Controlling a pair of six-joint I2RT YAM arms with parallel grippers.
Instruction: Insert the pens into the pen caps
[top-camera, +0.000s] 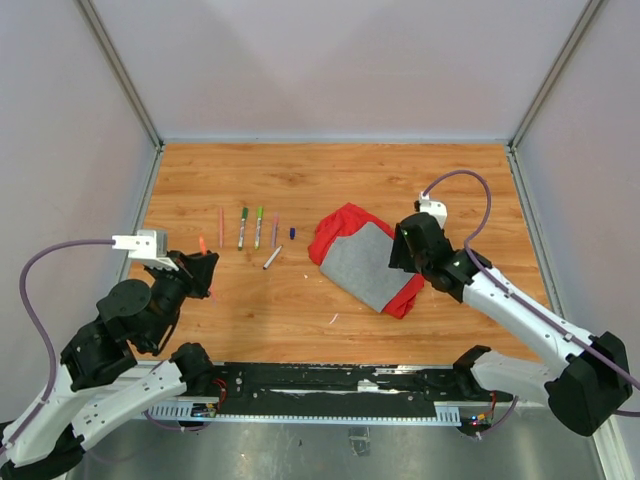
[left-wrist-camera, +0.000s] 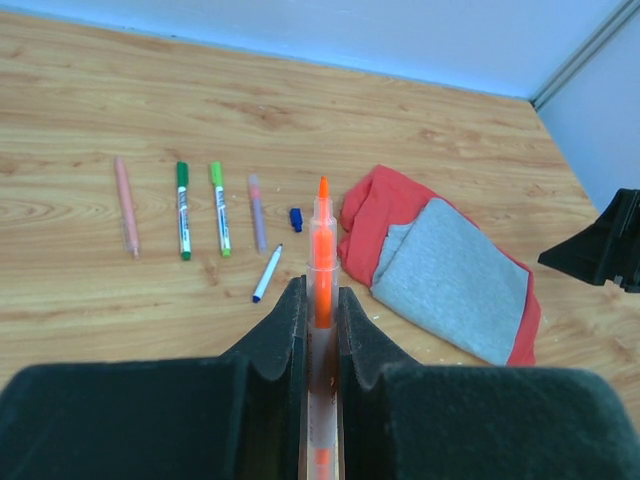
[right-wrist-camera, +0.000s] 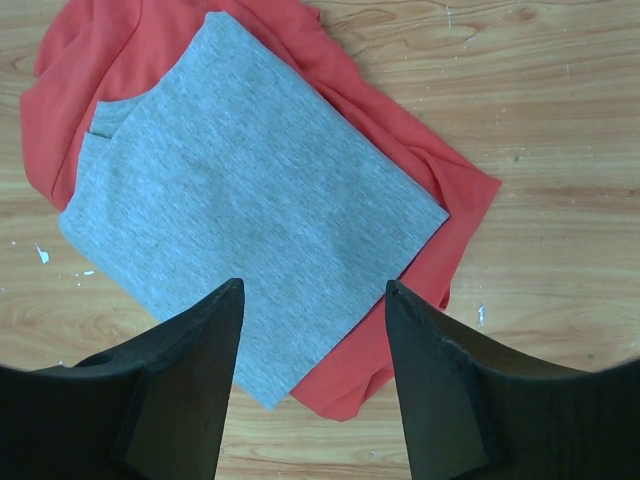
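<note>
Held roughly level in my left gripper, pointing to the back, is an orange pen (left-wrist-camera: 323, 245); its fingers are shut on the barrel. Lying uncapped on the table is a blue pen (left-wrist-camera: 267, 274), with its small blue cap (left-wrist-camera: 295, 219) separate, up and to the right of it. A pink pen (left-wrist-camera: 126, 206), a dark green pen (left-wrist-camera: 183, 208), a light green pen (left-wrist-camera: 220, 208) and a purple pen (left-wrist-camera: 257, 211) lie in a row to the left. My right gripper stands part open above the cloth, nothing between its fingers.
A red cloth with a grey-blue cloth (top-camera: 357, 266) on it lies right of the pens. A small white scrap (top-camera: 333, 319) is on the wood near the front. Bare table (top-camera: 440, 170) shows at the back right.
</note>
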